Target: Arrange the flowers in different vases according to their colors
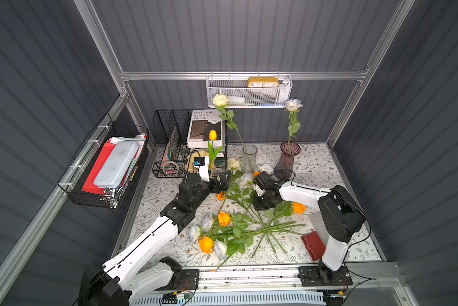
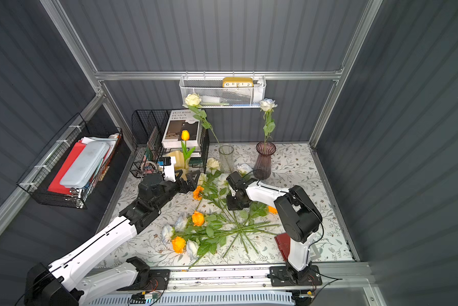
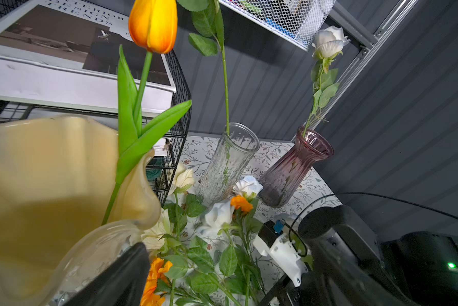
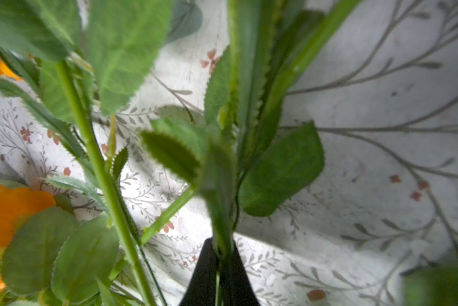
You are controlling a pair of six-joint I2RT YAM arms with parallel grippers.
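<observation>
A cream vase (image 3: 45, 173) holds a yellow tulip (image 3: 152, 28). A clear vase (image 3: 224, 163) and a purple vase (image 3: 290, 173) each hold a tall white rose. Loose orange roses (image 1: 224, 218), white roses and green stems lie across the table. My left gripper (image 1: 221, 181) stands open by the cream vase, nothing seen between its fingers. My right gripper is down among the stems at centre, shut, with leaves and a thin stem at its tips; whether it grips them is unclear.
A wire organiser (image 1: 162, 148) with books stands at back left, and a basket (image 1: 91, 188) hangs on the left wall. A red wallet (image 1: 313, 244) lies front right. The table is clearer at the back right.
</observation>
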